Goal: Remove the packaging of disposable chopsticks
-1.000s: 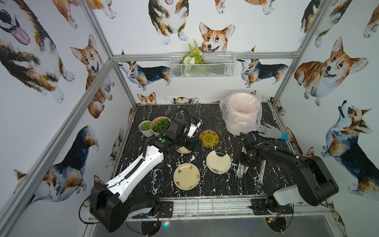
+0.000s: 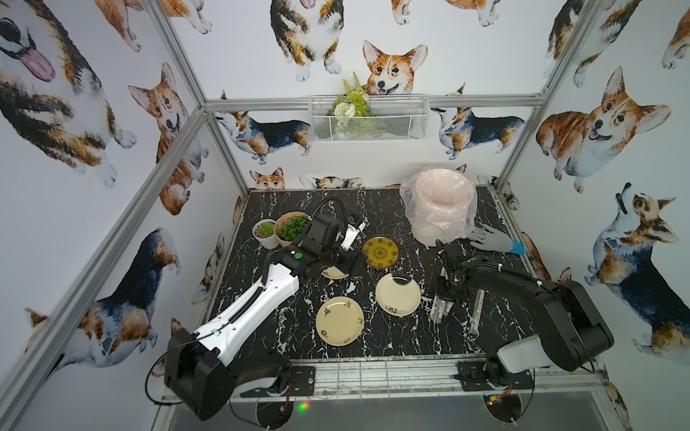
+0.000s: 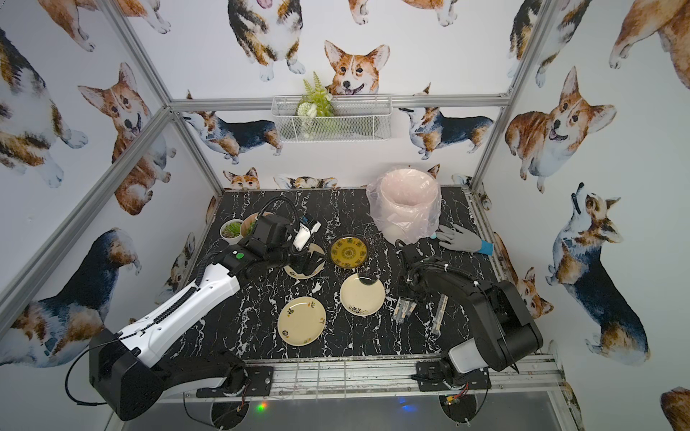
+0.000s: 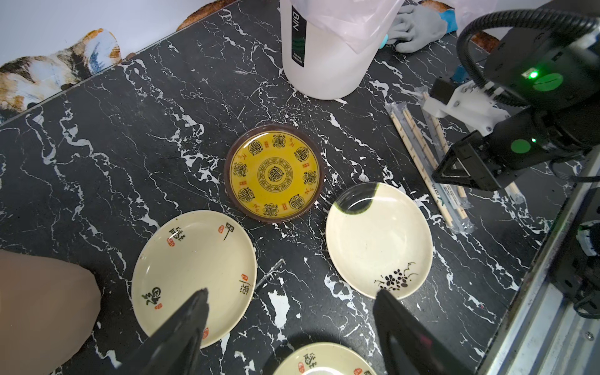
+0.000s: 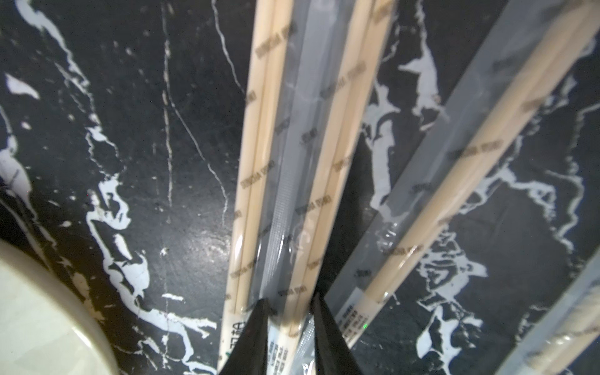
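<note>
Several wrapped pairs of chopsticks lie on the dark table at the right; in the right wrist view, a left wrapped pair (image 5: 259,156), a middle wrapped pair (image 5: 337,143) and a slanted wrapped pair (image 5: 475,156) show through printed clear film. My right gripper is low over them, its fingertips apart on either side of the middle pair's lower end. Whether they touch the wrapper, I cannot tell. In the top left view the right arm covers much of the packets. Over the plates at the left, my left gripper stands open and empty.
A lined white bin (image 4: 318,62) stands behind the packets, with a grey glove (image 4: 412,28) beside it. A yellow plate (image 4: 275,173), a left cream plate (image 4: 193,275) and a right cream plate (image 4: 379,237) lie between the arms. Potted plants (image 2: 292,227) are at back left.
The right arm's elbow has shifted very slightly inward, its gripper staying over the packets. The left arm looks still, and the packets and plates lie where they were.
</note>
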